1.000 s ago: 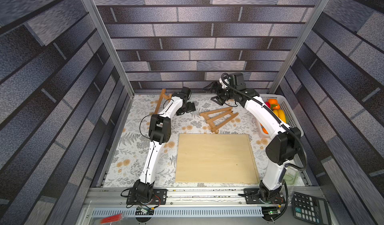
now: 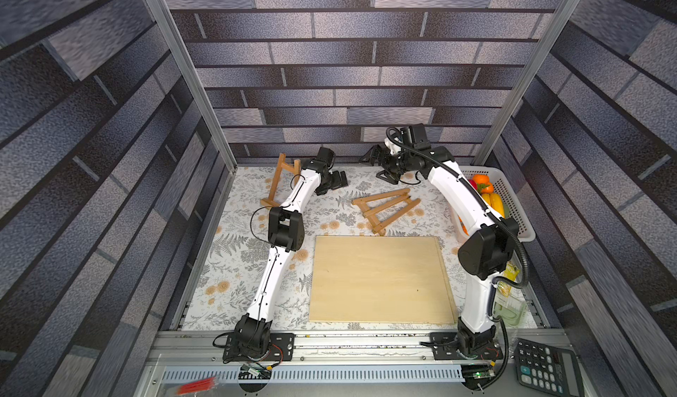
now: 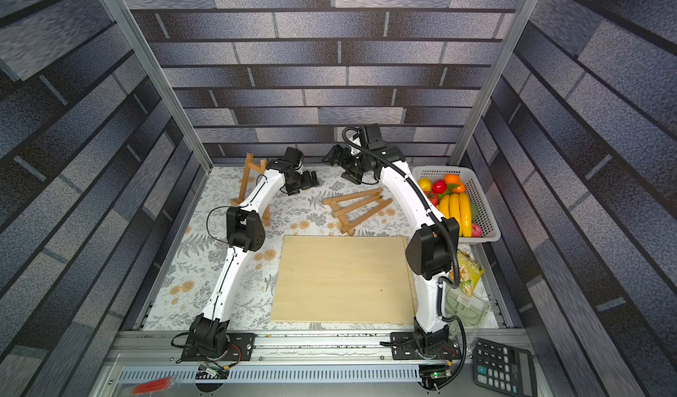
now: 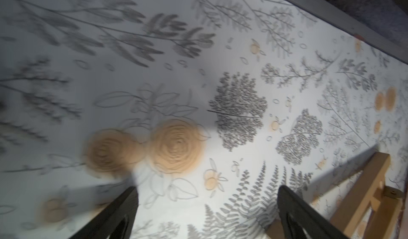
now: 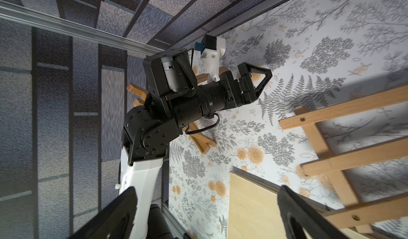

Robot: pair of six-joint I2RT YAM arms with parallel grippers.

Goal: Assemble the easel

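Observation:
A wooden easel frame (image 2: pixel 386 208), with several slats joined by a crossbar, lies flat behind the board. Farther left, a second wooden piece (image 2: pixel 275 180) is partly covered by the left arm. My left gripper (image 2: pixel 335 180) is open above the cloth between the two pieces, nothing in its fingers; the left wrist view shows bare cloth and a corner of wood (image 4: pixel 361 200) at lower right. Behind the frame, my right gripper (image 2: pixel 379 164) hangs open and empty. The slatted frame (image 5: pixel 340 166) fills the right side of the right wrist view.
A light wooden board (image 2: pixel 384 280) lies flat at front centre. A white basket (image 2: pixel 518 203) of toy fruit stands at the right, with a yellow packet (image 3: pixel 467 273) and a clear green-lidded box (image 3: pixel 467 308) in front of it. The cloth at front left is clear.
The left gripper has shifted slightly back, and the left wooden piece has moved slightly left. The right arm has swung a little inward. The slatted frame has stayed in place.

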